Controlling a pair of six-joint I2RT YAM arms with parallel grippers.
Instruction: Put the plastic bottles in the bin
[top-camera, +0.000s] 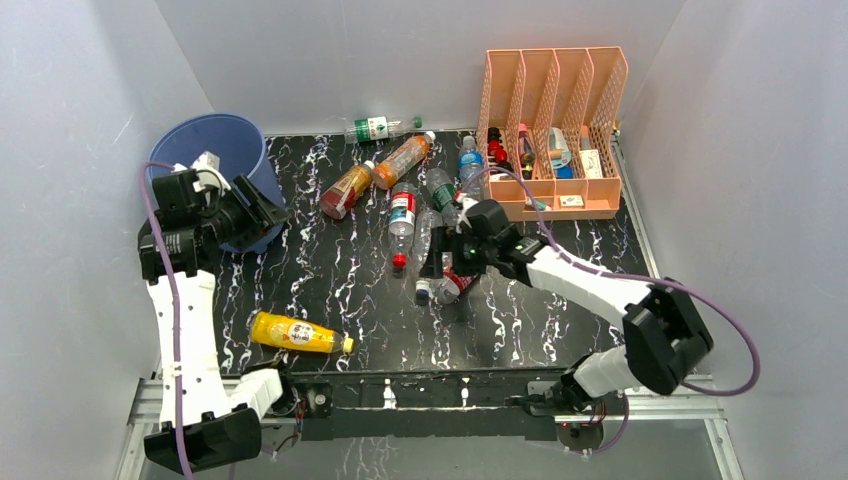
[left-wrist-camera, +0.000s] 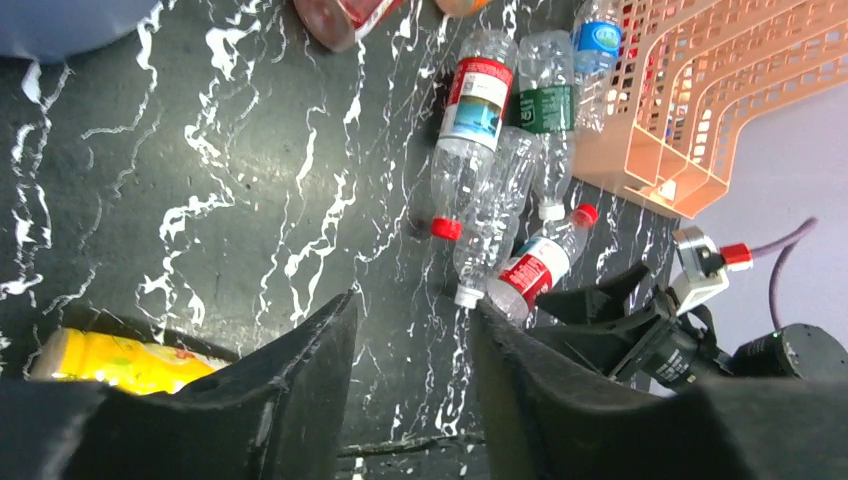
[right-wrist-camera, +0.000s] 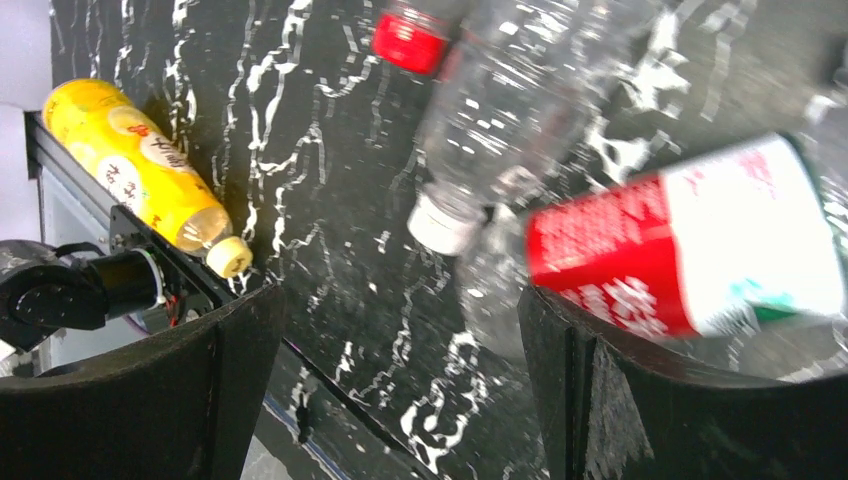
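Observation:
The blue bin (top-camera: 205, 140) stands at the back left, with my left gripper (top-camera: 262, 210) over its front right, part open and empty. A yellow bottle (top-camera: 295, 331) lies at the front left. My right gripper is open, low over a red-label bottle (right-wrist-camera: 680, 240). Around it lie a clear bottle (right-wrist-camera: 510, 120), a red-capped bottle (left-wrist-camera: 460, 140) and a green-label bottle (left-wrist-camera: 545, 110). Further back lie brown (top-camera: 348, 189), orange (top-camera: 400, 160), blue-label (top-camera: 470, 160) and green-capped (top-camera: 375, 128) bottles.
A pink organiser (top-camera: 555, 200) with small items occupies the back right. Grey walls enclose the black marbled table (top-camera: 350, 280). Its middle left and front right show bare surface.

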